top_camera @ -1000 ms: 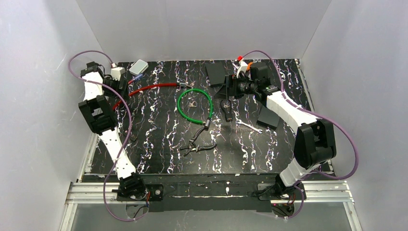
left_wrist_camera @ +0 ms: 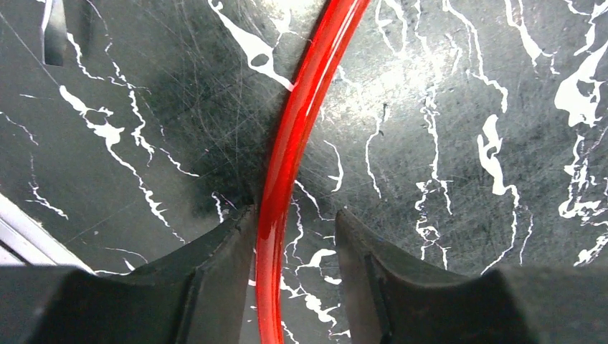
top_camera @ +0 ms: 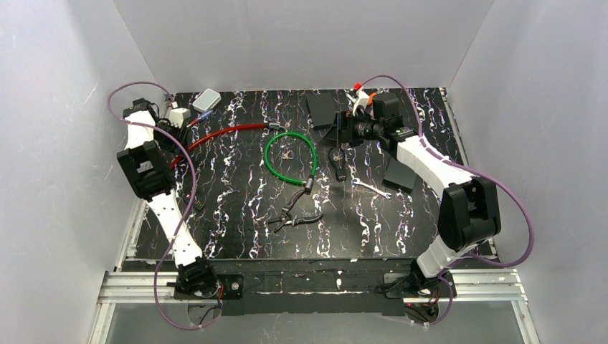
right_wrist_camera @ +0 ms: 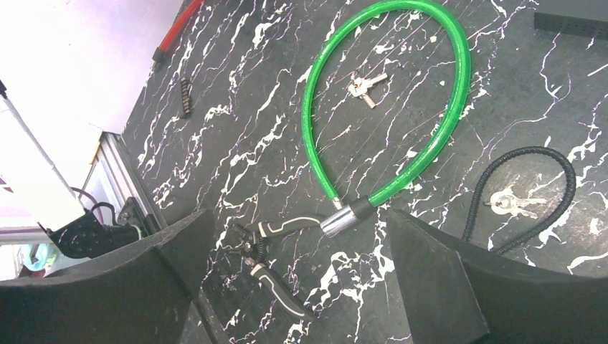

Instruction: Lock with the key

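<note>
The red cable lock (top_camera: pixel 240 127) curves over the left back of the table, its metal end (top_camera: pixel 274 126) toward the middle. My left gripper is open above it; the red cable (left_wrist_camera: pixel 283 168) runs between the fingers, nearer the left one, with a gap on the right. A green cable lock (right_wrist_camera: pixel 462 72) forms a closed-looking ring with a silver lock body (right_wrist_camera: pixel 339 221), and a bunch of keys (right_wrist_camera: pixel 367 87) lies inside the ring. My right gripper is open with empty space between its fingers, high over the right back area.
A black cable (right_wrist_camera: pixel 566 172) with keys (right_wrist_camera: pixel 513 203) in its loop lies under the right arm. Pliers (top_camera: pixel 295 217), a wrench (top_camera: pixel 371 188), dark boxes (top_camera: pixel 321 110) and a white box (top_camera: pixel 207 100) are around. The table's front middle has the pliers on it.
My left gripper has shifted slightly right and toward the front over the red cable. The right arm and the objects on the table stay where they were.
</note>
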